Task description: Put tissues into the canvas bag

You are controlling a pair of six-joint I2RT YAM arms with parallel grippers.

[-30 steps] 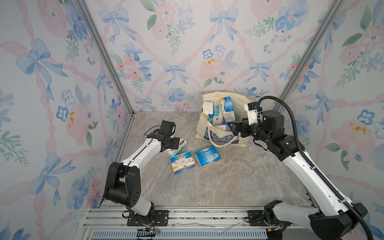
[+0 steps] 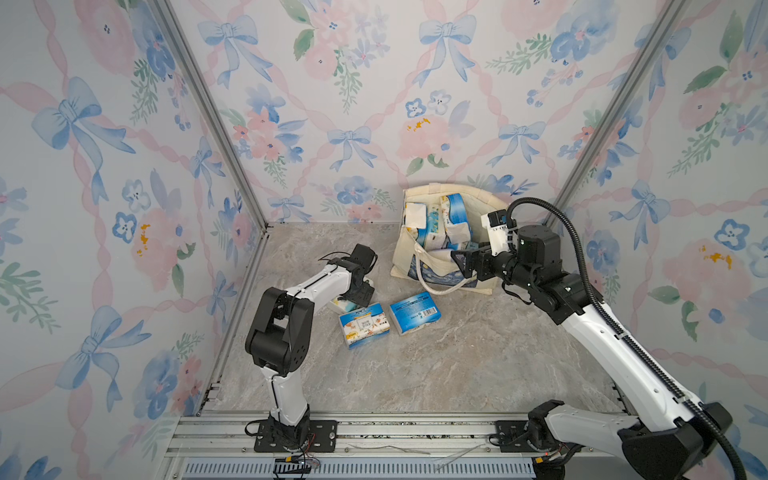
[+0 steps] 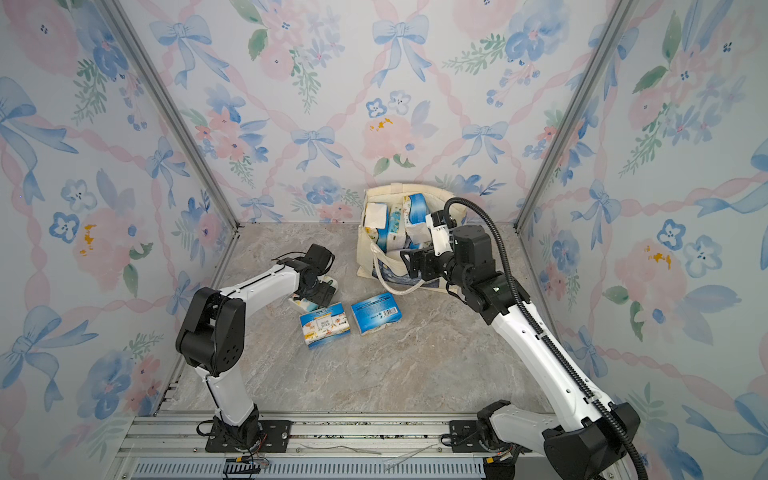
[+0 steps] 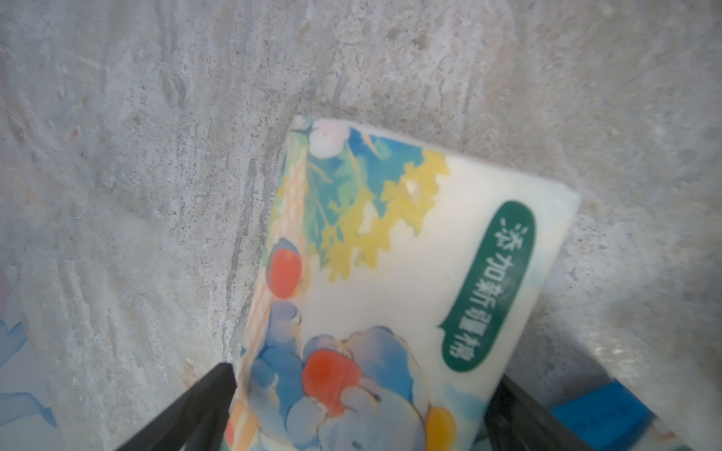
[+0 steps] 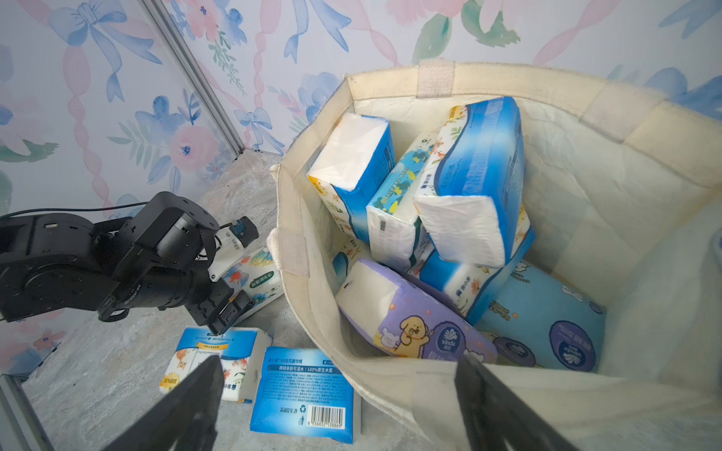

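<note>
A cream canvas bag [image 5: 297, 225] stands at the back, mouth wide, with several tissue packs inside, among them a blue-and-white one [image 5: 481, 165] and a purple one [image 5: 413, 308]. On the floor left of it lies a patterned white tissue pack [image 4: 406, 278]; my left gripper is open, a finger at each side of the pack's near end. Whether they touch it cannot be made out. My right gripper is part open at the bag's front rim, and no pack shows between its fingers.
Two blue tissue packs, one with a printed panel [image 2: 365, 325] and one with a barcode [image 2: 415, 313], lie just in front of the left gripper and the bag. A looped handle [image 2: 436, 289] hangs down the bag's front. The front floor [image 2: 480, 368] is clear.
My left gripper has moved right and lower over the patterned pack, its arm swinging right too. The right gripper has shifted slightly left and down. The packs look unmoved.
</note>
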